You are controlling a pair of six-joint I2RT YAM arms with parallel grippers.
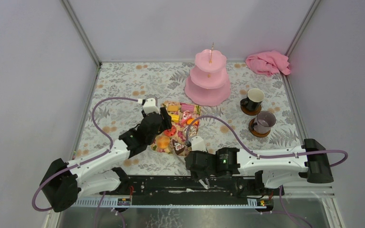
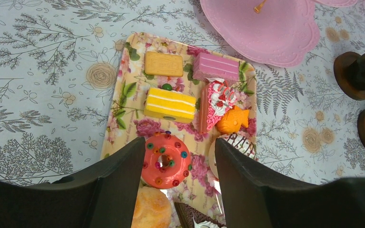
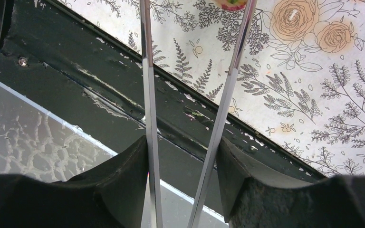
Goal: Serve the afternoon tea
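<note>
My left gripper hangs open over a floral tray (image 2: 123, 95) of sweets: a red donut (image 2: 166, 166), yellow cake (image 2: 170, 104), pink cake (image 2: 216, 66), strawberry slice (image 2: 213, 102), orange fish (image 2: 231, 121), a biscuit (image 2: 164, 63), bun (image 2: 152, 209) and others. My right gripper is shut on metal tongs (image 3: 149, 104), whose arms reach out of view over the table's front edge. Beyond the tray stands a pink three-tier stand (image 1: 206, 95).
Two cups on coasters, one black (image 1: 253, 99), one grey (image 1: 265, 121), stand at the right. A pink cloth (image 1: 268, 63) lies at the back right. The table's left side is clear.
</note>
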